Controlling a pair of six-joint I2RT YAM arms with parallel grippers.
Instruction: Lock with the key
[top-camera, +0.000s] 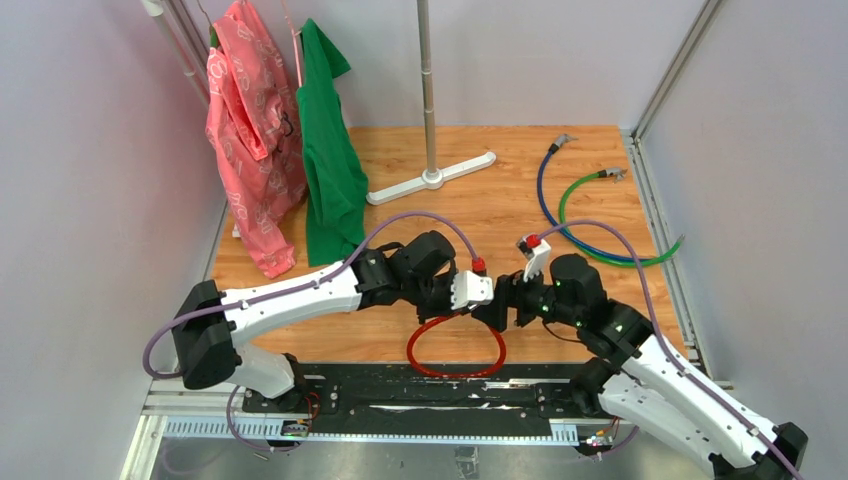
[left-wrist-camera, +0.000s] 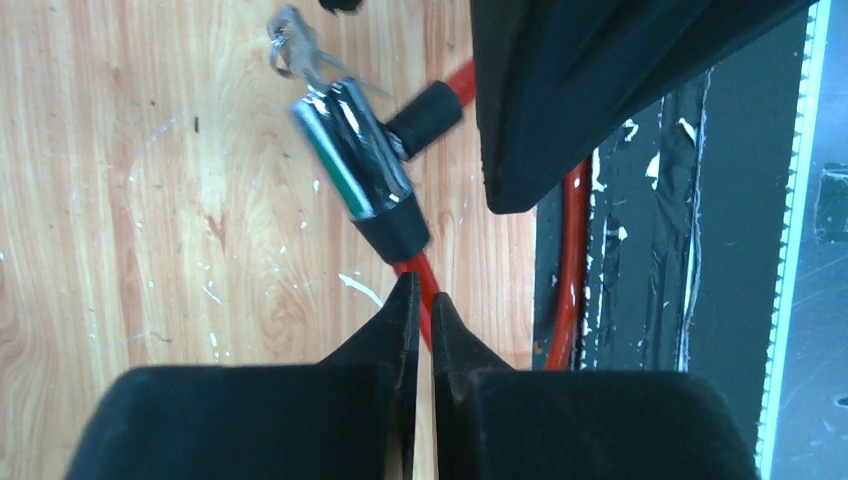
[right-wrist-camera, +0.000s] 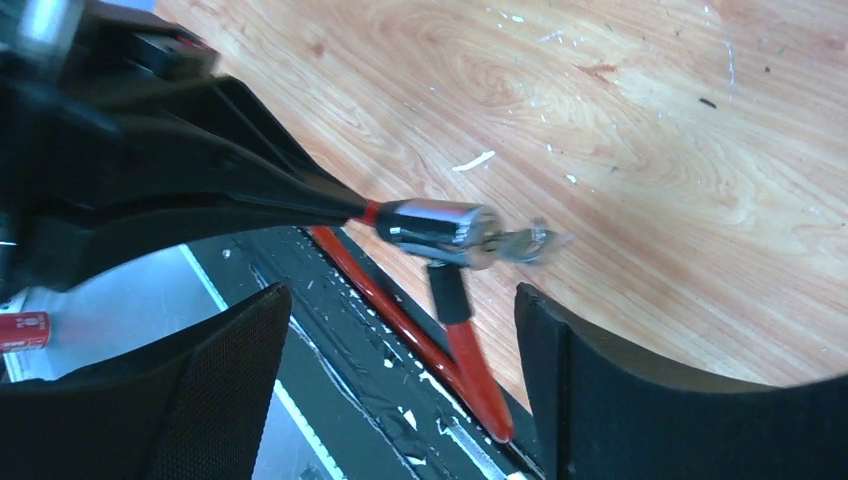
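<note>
A red cable lock has a silver cylinder (left-wrist-camera: 350, 150) with black collars; its cable (top-camera: 410, 345) curves into a loop near the table's front edge. My left gripper is shut on nothing near the black collar, with the thin red cable running beneath its fingertips. A small silver key protrudes from the cylinder's end, blurred in the right wrist view. My right gripper stands open around the lock's side, its fingers (right-wrist-camera: 545, 330) wide apart and nothing clamped between them. From above, the arms hide the cylinder and key.
Blue (top-camera: 541, 190) and green (top-camera: 563, 205) cable locks lie at the back right. A white stand base (top-camera: 460, 168) occupies the back middle. Pink (top-camera: 255, 150) and green cloths (top-camera: 330, 150) hang at the left.
</note>
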